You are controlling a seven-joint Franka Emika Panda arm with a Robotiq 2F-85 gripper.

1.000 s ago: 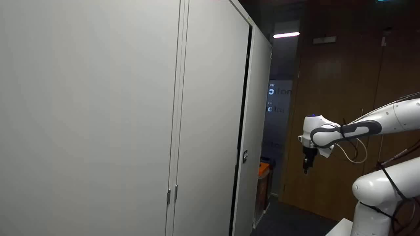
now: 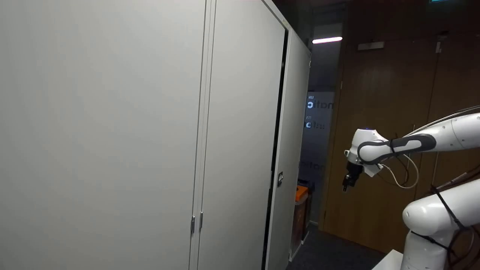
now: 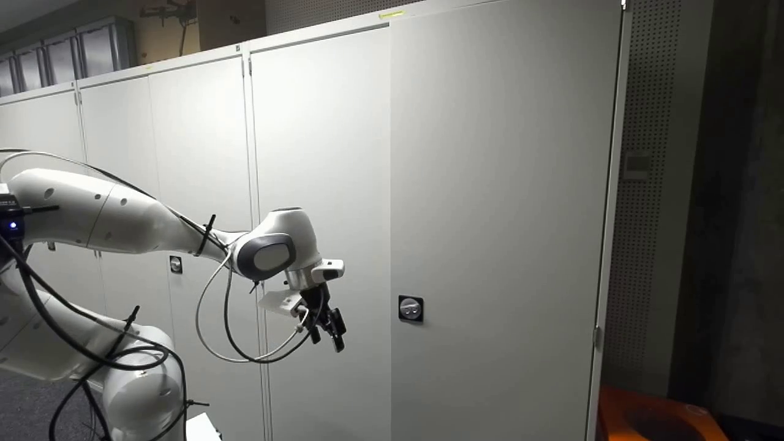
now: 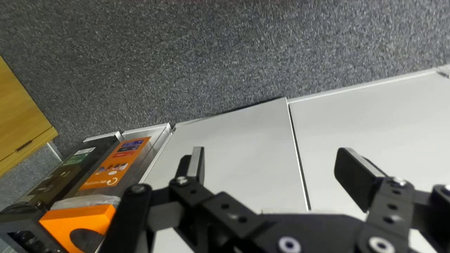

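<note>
Tall grey cabinet doors fill much of the exterior views. The door with the latch (image 3: 500, 184) stands slightly ajar, a dark gap showing along its edge in exterior view 1. Its round latch handle (image 3: 411, 309) sits at about mid-height; the same handle (image 2: 280, 179) shows in exterior view 1. My gripper (image 3: 327, 344) hangs in the air in front of the cabinet, tilted downward, apart from the door and handle. In the wrist view its black fingers (image 4: 195, 164) are spread wide, with nothing between them; the cabinet doors lie beyond. The handle cannot be made out in that view.
Recycling bins with an orange lid (image 4: 78, 221) stand beside the cabinet's end. A wooden door (image 2: 382, 135) rises behind the arm. Grey carpet (image 4: 211, 54) in front of the cabinet is clear.
My gripper has risen slightly and tilted, its fingertips swinging toward the cabinet side. The cabinet door looks unmoved.
</note>
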